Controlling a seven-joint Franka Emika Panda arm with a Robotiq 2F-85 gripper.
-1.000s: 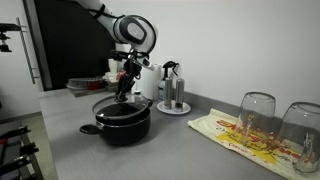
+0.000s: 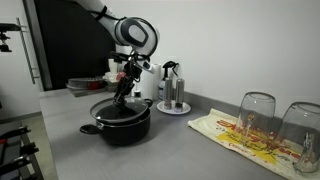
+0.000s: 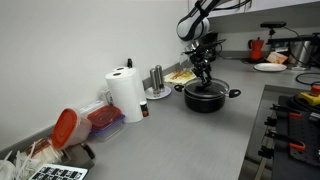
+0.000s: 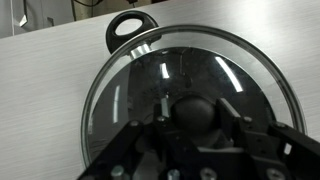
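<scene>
A black pot with two side handles stands on the grey table. Over its mouth is a glass lid with a metal rim, which looks slightly tilted and off-centre in exterior view 1. My gripper comes down from above and is shut on the lid's dark round knob. In the wrist view the fingers cover part of the knob. Whether the lid's rim rests fully on the pot is hard to tell.
Two upturned glasses stand on a patterned yellow cloth at the right. Behind the pot is a plate with shakers. A paper towel roll and plastic food containers with red lids line the wall. The front table is clear.
</scene>
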